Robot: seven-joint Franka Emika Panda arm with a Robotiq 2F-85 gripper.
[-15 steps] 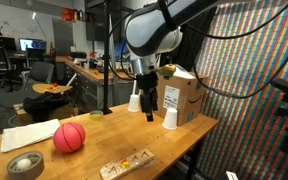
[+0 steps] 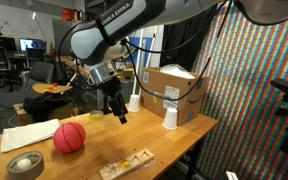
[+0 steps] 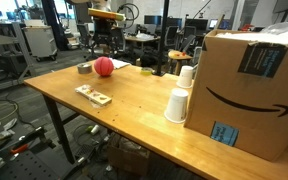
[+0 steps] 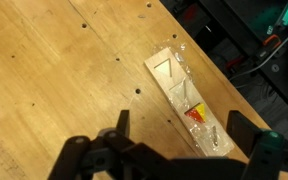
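My gripper (image 2: 118,107) hangs above the table (image 2: 174,145), clear of every object. In the wrist view its two dark fingertips stand wide apart at the lower edge, and only bare wood and part of a board show between them. The pale wooden board (image 4: 191,100) lies on the table in front of the gripper; it has cut slots and a small red and yellow piece (image 4: 197,113) on it. A red ball (image 2: 69,136) rests on the table to the left, beside a roll of tape (image 2: 25,166).
Two white cups, the nearer one (image 3: 176,105) beside a cardboard box (image 3: 246,95), stand at one end. A white cloth (image 2: 30,136) and a small yellowish roll (image 2: 96,116) lie farther back. Much of the middle tabletop is free. One table edge shows in the wrist view.
In exterior view 1 the arm and gripper have swung left, away from the cups and box, toward the red ball. Objects on the table look unmoved.
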